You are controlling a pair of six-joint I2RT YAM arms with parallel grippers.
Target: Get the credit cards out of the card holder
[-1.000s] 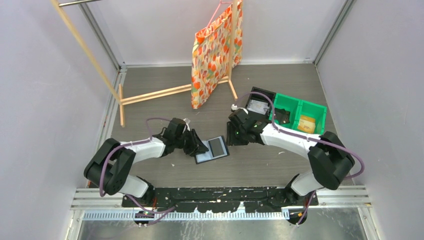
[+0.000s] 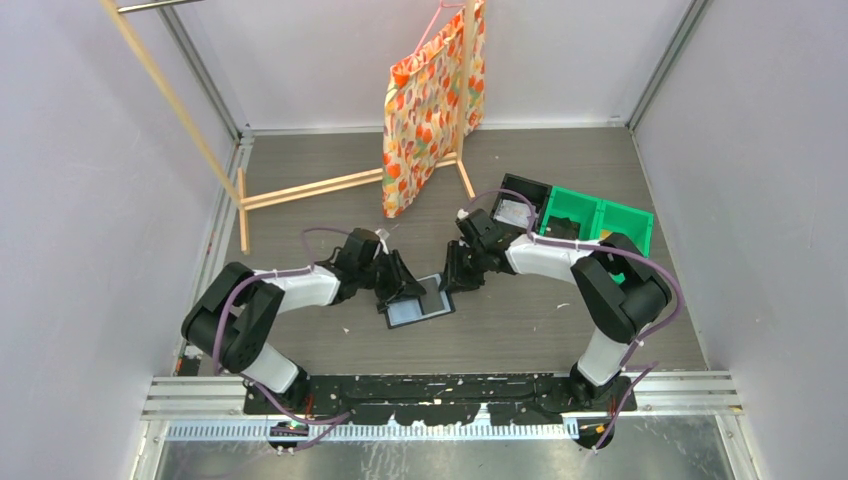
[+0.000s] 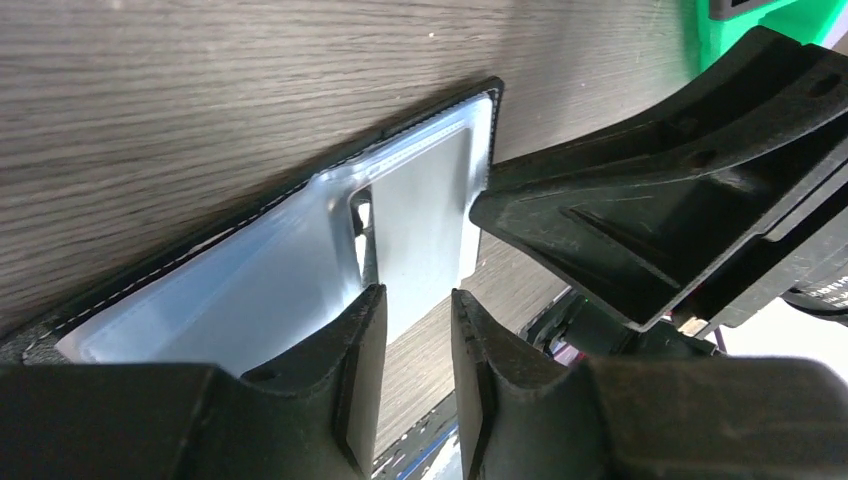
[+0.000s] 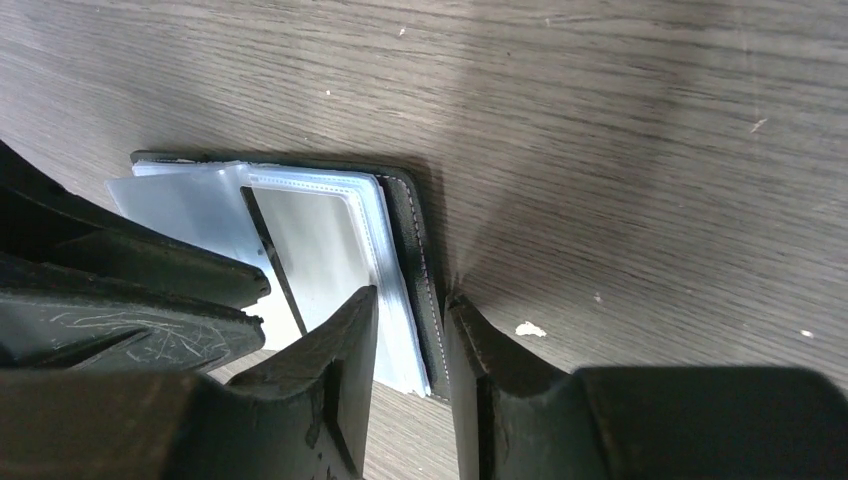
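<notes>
The card holder (image 2: 432, 298) lies open on the table, dark-edged, with translucent pale sleeves and a pale card-like panel (image 4: 315, 250) inside. My left gripper (image 2: 400, 292) is over its left part, open slightly with nothing visible between the fingertips in the left wrist view. My right gripper (image 2: 456, 278) is at the holder's right end; in the right wrist view its fingertips straddle the dark edge, part open, and whether they grip it is unclear.
Green bins (image 2: 622, 220) and a black box (image 2: 520, 190) stand at back right. A wooden frame (image 2: 310, 190) with patterned cloth (image 2: 420, 130) is at the back. The front table area is clear.
The right gripper has moved left onto the holder's right end over the last second. The left gripper has shifted slightly, and the holder a little left.
</notes>
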